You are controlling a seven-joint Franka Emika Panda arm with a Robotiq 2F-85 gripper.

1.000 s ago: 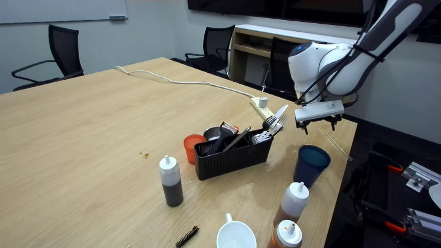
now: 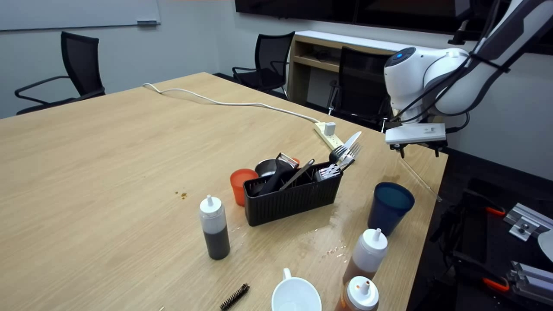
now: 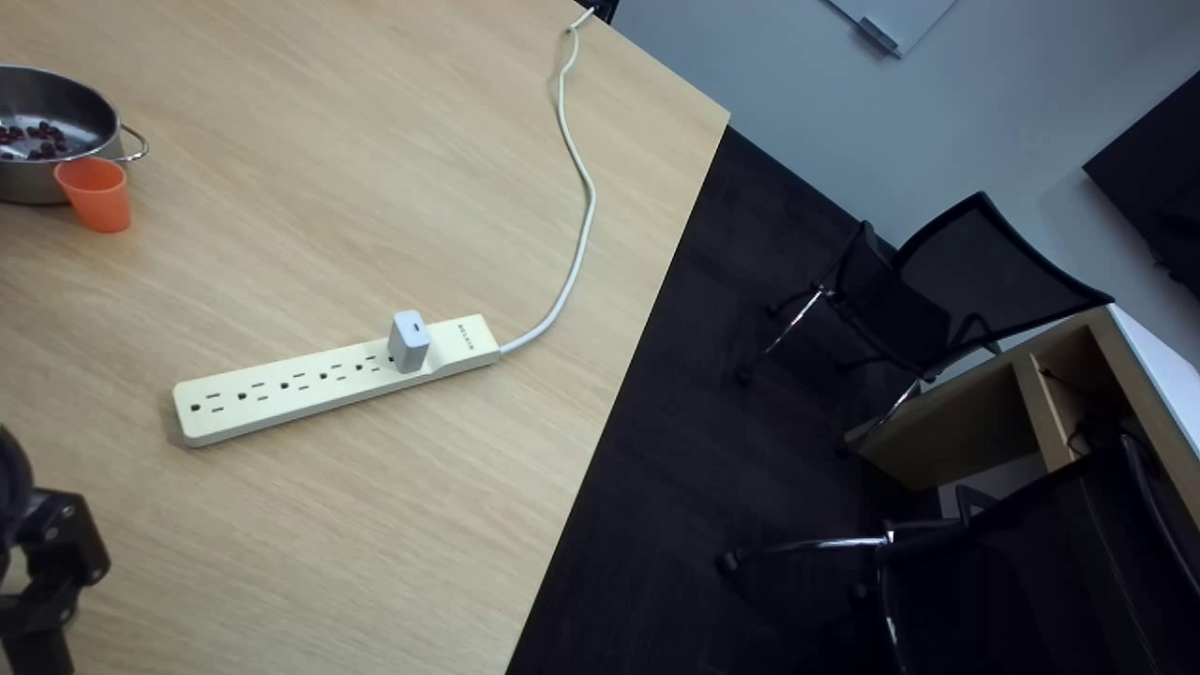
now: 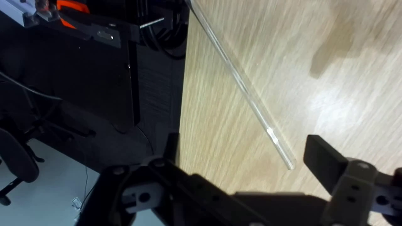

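Observation:
A clear straw-like rod (image 4: 245, 86) lies on the table near its edge; in exterior view 1 the same rod (image 2: 422, 177) runs past that edge at one end. My gripper is open above the table, its two dark fingers wide apart with only air between them. The rod's near end lies between the fingers as the wrist camera looks down, with table visible around it. From the side, the gripper (image 2: 418, 152) hangs above the rod's far end. A dark blue cup (image 2: 389, 206) stands in front of the gripper.
A black basket (image 2: 291, 199) of utensils stands left of the cup, with an orange cup (image 2: 241, 184) beside it. Squeeze bottles (image 2: 215, 227) and a white mug (image 2: 296, 296) occupy the front. A power strip (image 3: 332, 377) lies behind. The table's left side is largely clear.
The arm and gripper have shifted right in exterior view 1, toward the table edge and over the rod. The gripper stays open. The tabletop objects have not moved.

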